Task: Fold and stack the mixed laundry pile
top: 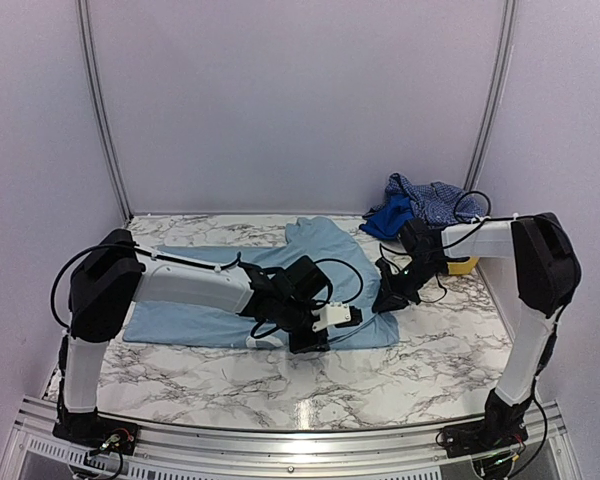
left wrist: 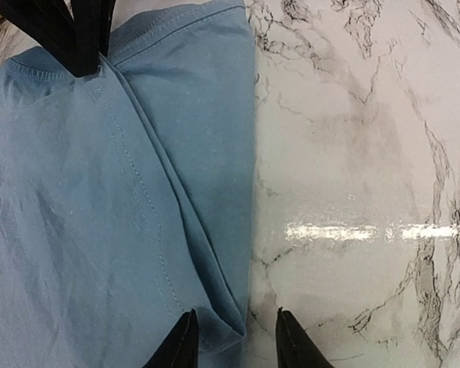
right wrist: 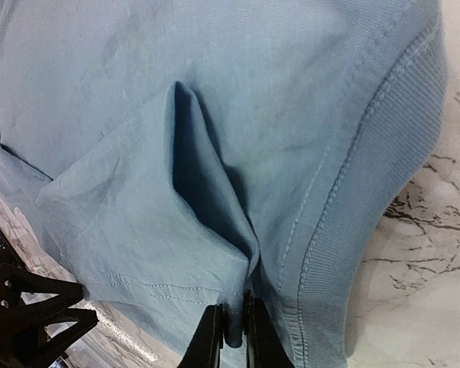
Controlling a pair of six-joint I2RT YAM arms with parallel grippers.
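Note:
A light blue shirt [top: 180, 320] lies spread on the marble table, one edge folded over in a narrow flap [left wrist: 161, 192]. My left gripper is low at the flap's corner near the shirt's front edge, part open, one finger over the cloth and the other over bare table. My right gripper is shut on the folded blue fabric at the other end of the flap, by the shirt's right side; its fingers also show at the top of the left wrist view.
Patterned navy cloth [top: 435, 200] and bright blue cloth [top: 385, 220] are piled on a yellow bin [top: 463, 266] at the back right. Bare marble [top: 210, 385] runs along the front and right of the table.

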